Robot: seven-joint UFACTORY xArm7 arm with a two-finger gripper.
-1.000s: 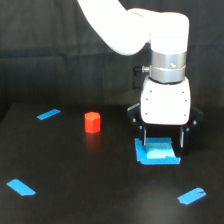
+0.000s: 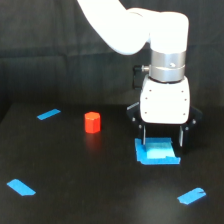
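My white arm comes down from the top, and its gripper [image 2: 162, 138] points downward on the right side of the view. The dark fingers stand apart, with no object that I can make out between them. Right below and behind them is a bright blue patch [image 2: 158, 153] on the dark table, partly covered by the fingers. A small red block [image 2: 92, 122] rests on the table well to the left, apart from the gripper.
Blue tape strips lie at the back left [image 2: 49, 114], front left [image 2: 21, 187] and front right [image 2: 191, 196]. Most of the dark table [image 2: 90, 175] is bare. A dark curtain [image 2: 45, 60] hangs behind it.
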